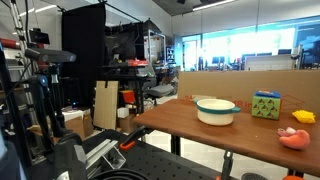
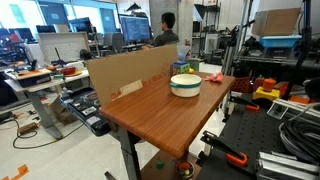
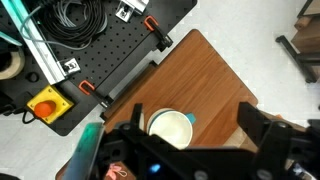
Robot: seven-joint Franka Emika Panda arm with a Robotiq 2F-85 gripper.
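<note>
A white bowl with a teal rim (image 1: pixel 216 113) rests upright on the wooden table (image 1: pixel 180 119); one exterior view shows the same bowl (image 2: pixel 185 87) near the table's far end. Seen from above in the wrist view, the bowl (image 3: pixel 170 128) lies below and between the fingers. My gripper stands open, with a wide gap and nothing held. It is high over the table, apart from everything on it. Neither exterior view shows the gripper clearly.
A green box with a blue top (image 1: pixel 266 105), a pink object (image 1: pixel 293 138) and a yellow item (image 1: pixel 303 117) share the table's right part. A cardboard panel (image 2: pixel 140 76) stands along one side. The table's near end (image 2: pixel 165 118) is bare.
</note>
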